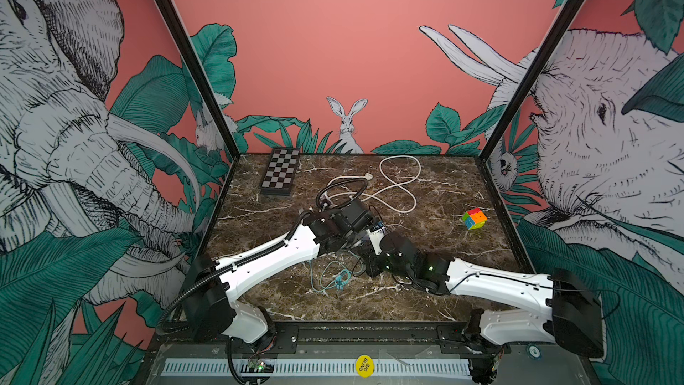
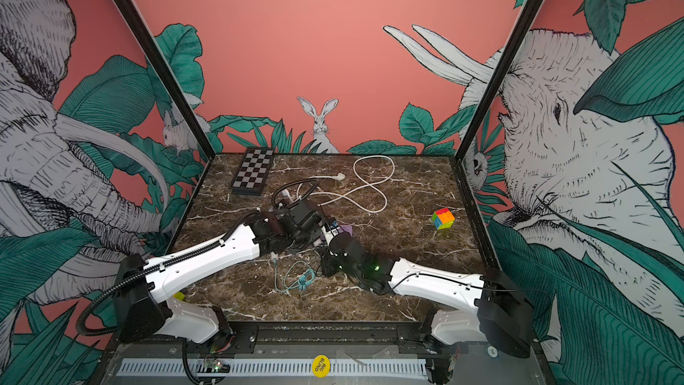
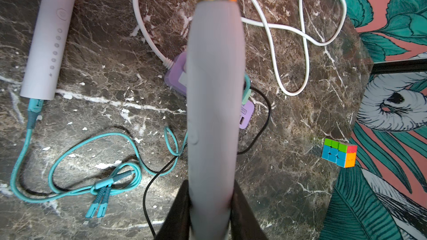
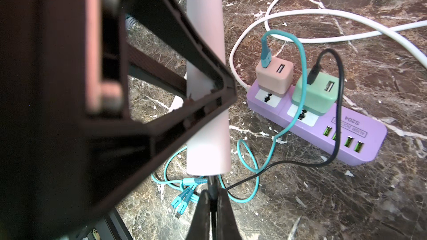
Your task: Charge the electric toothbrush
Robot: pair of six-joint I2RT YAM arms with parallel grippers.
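My left gripper is shut on the pale pink-white toothbrush [image 3: 215,84], whose gold ring is toward the far end of the left wrist view. In the right wrist view the toothbrush's flat bottom end [image 4: 209,162] hangs just above my right gripper. The right gripper is shut on a slim black plug [image 4: 213,182] that points up at that end. The plug's tip meets or nearly meets the base; whether it sits inside cannot be told. The black cable [image 4: 284,162] runs to a green adapter [image 4: 316,93] on a purple power strip [image 4: 318,124].
A second pale handle [image 3: 51,40] lies left with a teal cable [image 3: 29,137] at its base. A pink adapter [image 4: 274,74] sits beside the green one. A white cord [image 1: 399,185], a chessboard [image 1: 280,171] and a colour cube [image 1: 474,219] lie around. Table right is mostly clear.
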